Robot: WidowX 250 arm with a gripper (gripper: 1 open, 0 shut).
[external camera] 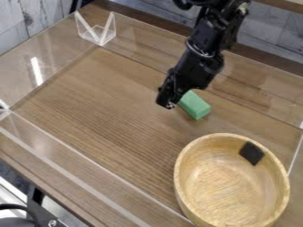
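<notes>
My black gripper (pixel 172 93) hangs in the middle of the camera view, just left of and above a green block (pixel 196 106) lying on the wooden table. Its fingers look shut, with nothing visible between them, though they are small and dark against the table. The arm partly covers the area behind the block.
A beige round bin (pixel 231 199) with a black patch on its rim fills the lower right. A clear plastic holder (pixel 97 28) stands at the back left. The left and middle of the table (pixel 83 106) are clear.
</notes>
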